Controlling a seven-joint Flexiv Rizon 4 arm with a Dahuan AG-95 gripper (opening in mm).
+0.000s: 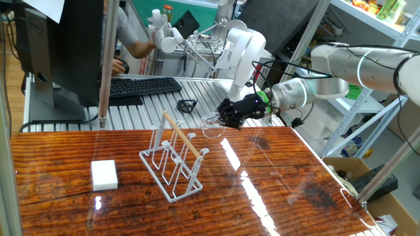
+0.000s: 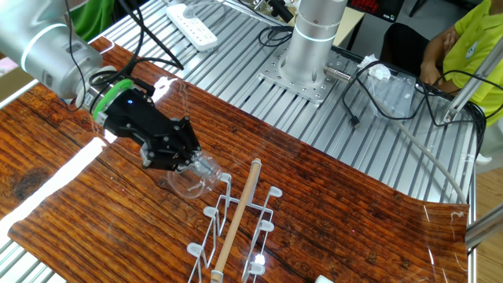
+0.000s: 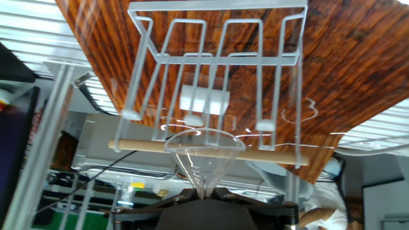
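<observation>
My gripper (image 2: 195,162) is shut on a clear glass (image 3: 203,161), a see-through vessel with a wide round rim. In the wrist view the narrow end of the glass sits between the fingers and its rim points away from the gripper, towards the rack. A white wire cup rack (image 1: 172,172) with a wooden top bar (image 2: 239,220) stands upright on the table, and its hooks are empty. In exterior view 1 the glass hangs above the table, behind and right of the rack, apart from it. Exterior view 2 shows the glass close to one end of the rack.
A white block (image 1: 104,175) lies on the brown wooden table (image 1: 52,210), left of the rack. Behind the table stand a keyboard (image 1: 146,86) and a monitor (image 1: 65,59). The table's right side is clear.
</observation>
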